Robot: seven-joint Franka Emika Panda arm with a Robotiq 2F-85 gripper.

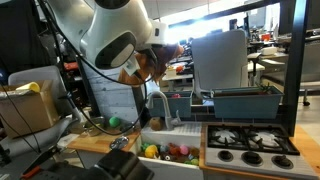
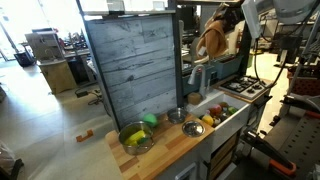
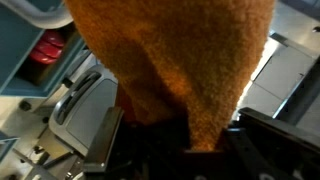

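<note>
An orange-brown cloth (image 3: 175,60) fills much of the wrist view, bunching to a narrow fold where my gripper is shut on it. In exterior view 2 the cloth (image 2: 214,38) hangs from the gripper, high above the sink's faucet (image 2: 197,76). Part of the cloth (image 1: 131,75) also shows beside the white arm in exterior view 1, where the fingertips are hard to make out. Below is a sink (image 1: 170,168) holding several colourful toy foods.
A stove (image 1: 250,148) stands right of the sink, with a blue-green box (image 1: 245,106) on the ledge behind. On the wooden counter are a metal pot (image 2: 135,140) with green and yellow items, and smaller metal dishes (image 2: 193,129). A grey panel (image 2: 140,70) rises behind the counter.
</note>
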